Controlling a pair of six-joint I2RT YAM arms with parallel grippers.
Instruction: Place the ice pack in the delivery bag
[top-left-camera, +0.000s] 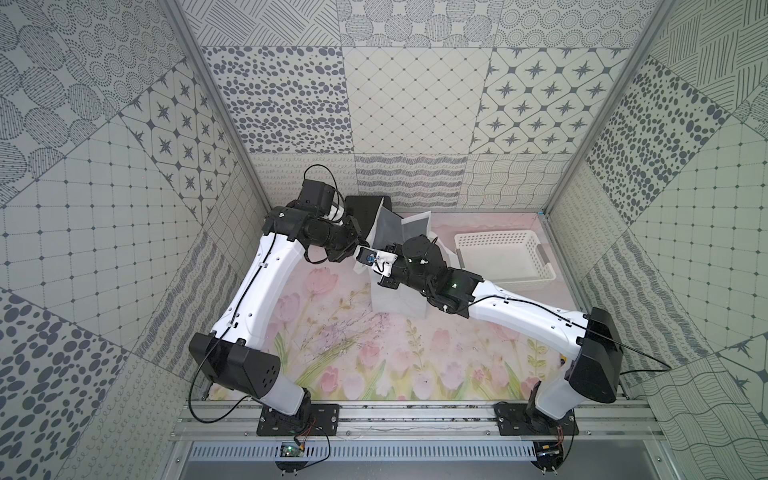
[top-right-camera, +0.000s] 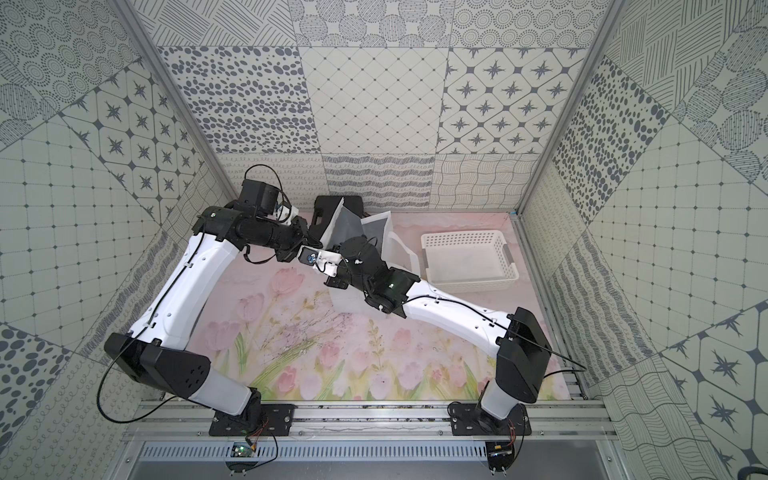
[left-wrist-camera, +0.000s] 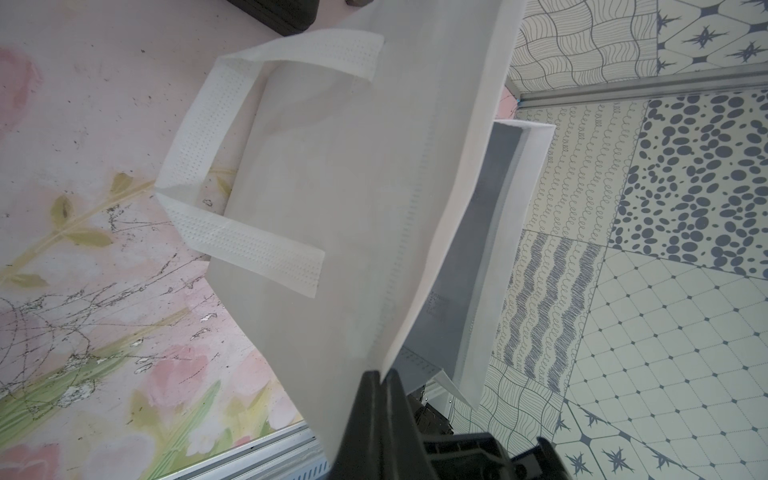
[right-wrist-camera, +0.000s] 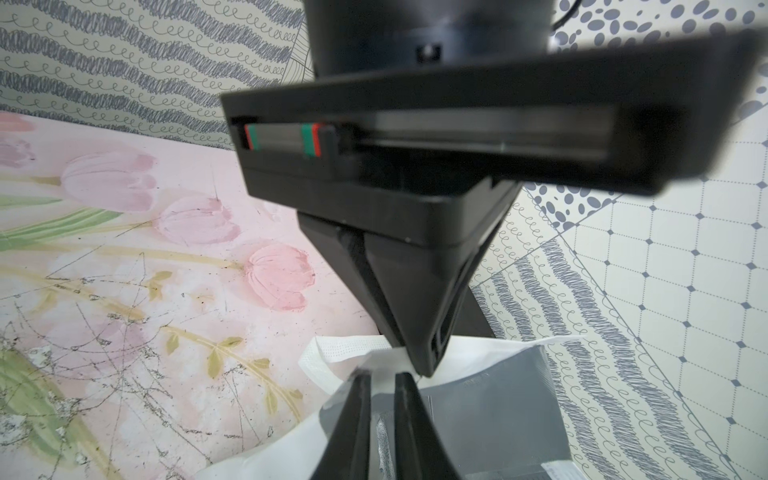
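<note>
The white delivery bag stands mid-table with its grey lining open upward, partly behind my right arm. My left gripper is shut at the near top edge of the bag's wall, which meets its fingertips. My right gripper reaches over the bag's opening, its fingers slightly apart, near the left gripper's tips; nothing clear shows held between them. The bag's strap hangs outside on the wall. I cannot make out an ice pack; much of the bag's inside is hidden.
An empty white perforated basket stands at the right rear. A black object lies behind the bag. The front of the table is clear, while both arms crowd the bag's top.
</note>
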